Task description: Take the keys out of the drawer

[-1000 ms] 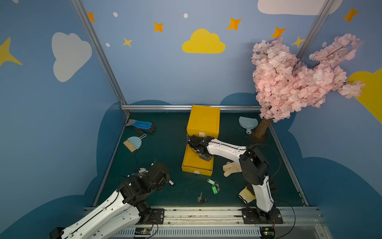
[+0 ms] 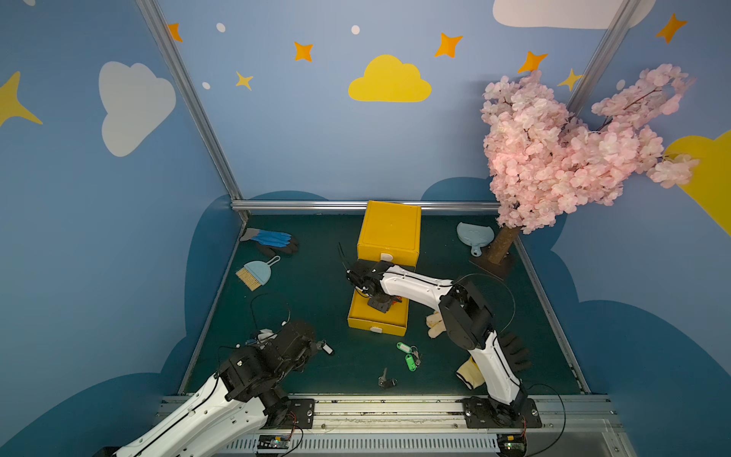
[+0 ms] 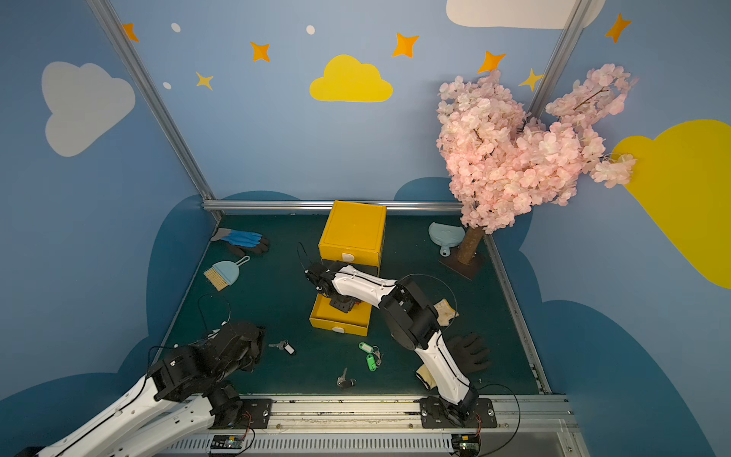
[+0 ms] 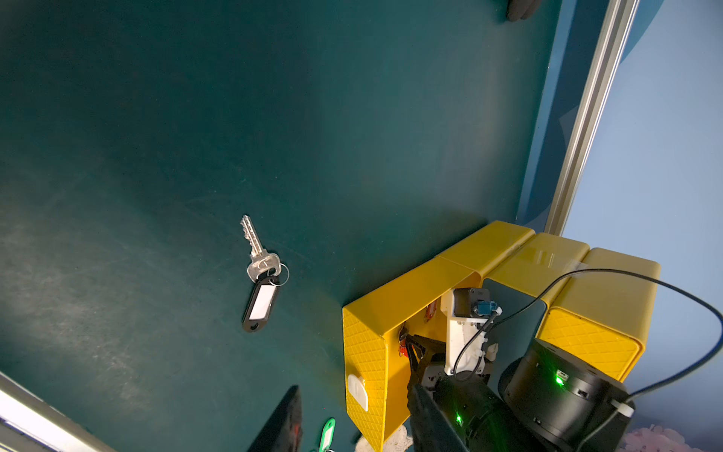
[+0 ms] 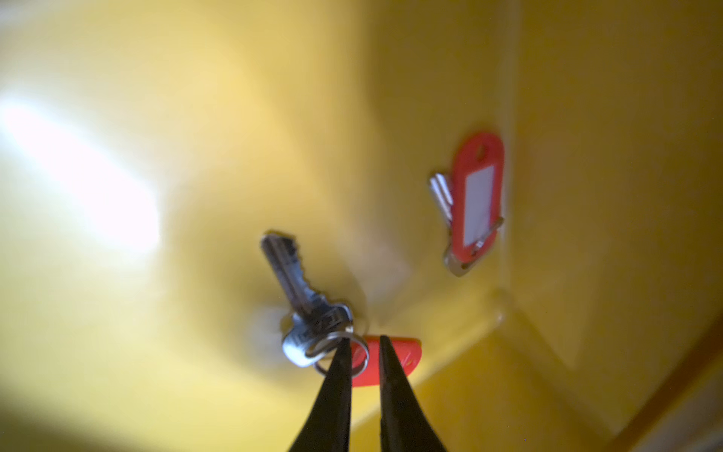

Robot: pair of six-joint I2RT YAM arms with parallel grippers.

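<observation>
In the right wrist view, a key with a red tag (image 5: 389,360) lies on the floor of the yellow drawer (image 2: 377,325), its ring between or just beyond my fingertips. My right gripper is open by a narrow gap, reaching down into the drawer; it holds nothing. A second key with a red tag (image 5: 477,197) rests against the drawer wall, farther right in that view. My left gripper hangs open and empty over the table at the front left. A key with a black tag (image 4: 261,303) lies below it on the mat.
The yellow cabinet (image 2: 389,228) stands behind the drawer. In front lie green-tagged keys (image 2: 411,361) and a dark-tagged key (image 2: 387,381). Gloves lie to the right; a brush (image 2: 255,272) and blue glove (image 2: 268,238) lie left. The tree trunk (image 2: 501,245) stands back right.
My right gripper has shifted left and toward the front over the drawer and gone lower. The left arm has drawn back slightly to the left, showing more of the black-tagged key.
</observation>
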